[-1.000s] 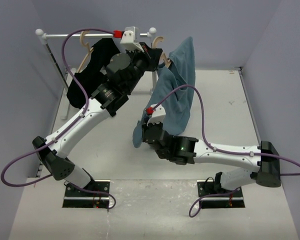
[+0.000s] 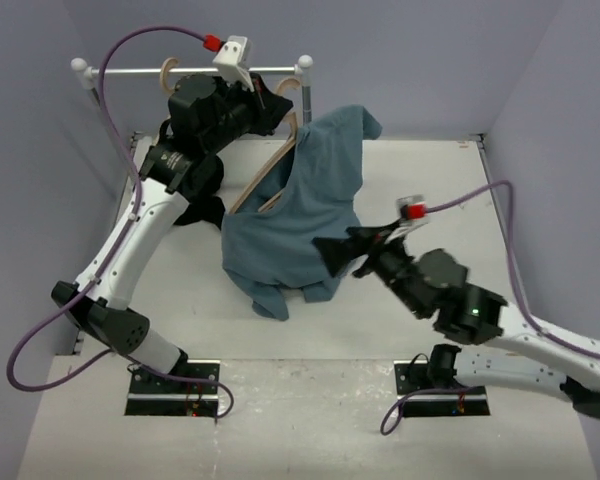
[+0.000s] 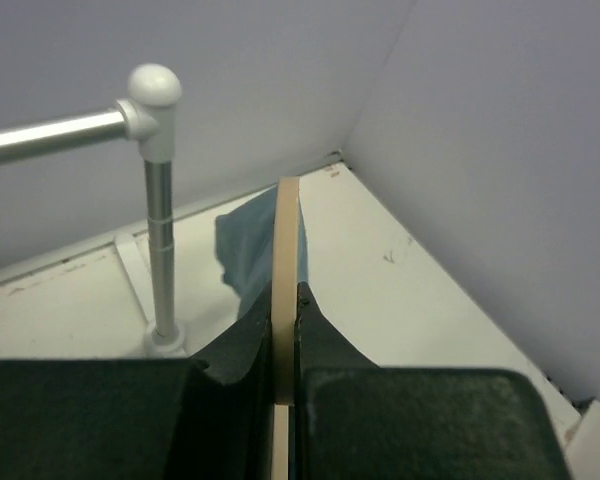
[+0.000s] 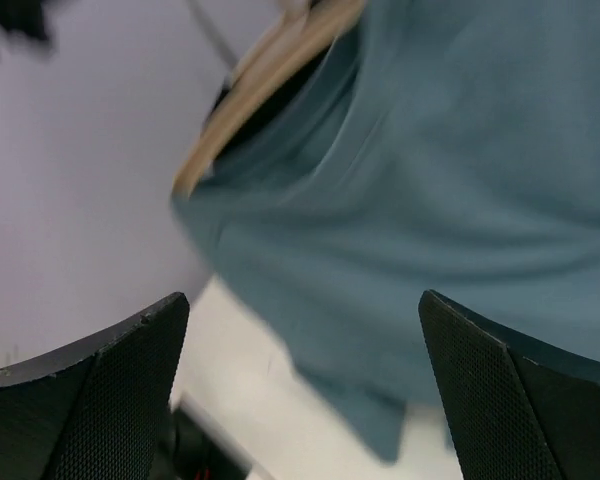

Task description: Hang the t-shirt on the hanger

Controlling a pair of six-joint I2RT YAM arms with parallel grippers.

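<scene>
My left gripper (image 2: 280,110) is shut on the wooden hanger (image 3: 286,240) near its neck, the wood upright between its dark fingers in the left wrist view. From there the blue t-shirt (image 2: 292,245) hangs over the table. One side of the shirt drapes past the hanger's far shoulder; at the near side, the hanger's lower end (image 4: 192,178) meets the shirt's edge, and most of that arm shows bare. Whether that end is inside the shirt I cannot tell. Blurred, my right gripper is open, its fingers (image 4: 490,385) wide apart, nothing between them, before the shirt.
A white rack rail (image 2: 130,72) runs along the back behind my left arm. Another hanger (image 2: 168,72) hangs on it, with a dark garment (image 2: 206,208) below, partly covered by the arm. The table's right side (image 2: 440,180) is clear.
My left gripper has moved left and slightly down with hanger and shirt. The right gripper, earlier at the shirt's lower left, has swung away to the right, and the hem hangs free.
</scene>
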